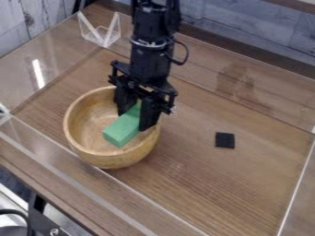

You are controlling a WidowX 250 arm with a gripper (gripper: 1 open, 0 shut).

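Observation:
My gripper (131, 111), black and reaching down from the top, is shut on a green block (122, 130) and holds it inside a shallow round tan bowl (87, 138) at centre left. The lower part of the block shows below the fingers, over the bowl's floor; whether it touches the floor I cannot tell.
A small black square (224, 140) lies on the wooden table (234, 184) to the right of the bowl. White clear-plastic-like structures stand at the upper left edge. The right side of the table is mostly clear.

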